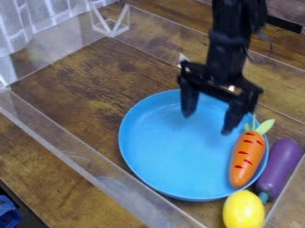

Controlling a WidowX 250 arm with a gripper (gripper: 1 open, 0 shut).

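Observation:
My gripper (210, 107) hangs blurred over the upper right part of the blue plate (167, 158), its dark fingers apart and open. The orange carrot (245, 160) with green top lies on the plate's right side, just below and right of the right finger. Whether the fingers touch anything is hard to tell.
A purple eggplant (277, 171) lies right of the plate and a yellow lemon (243, 210) sits below it. The wooden surface (84, 76) at left is clear. Transparent walls edge the area, and a blue object (6, 212) is at the lower left corner.

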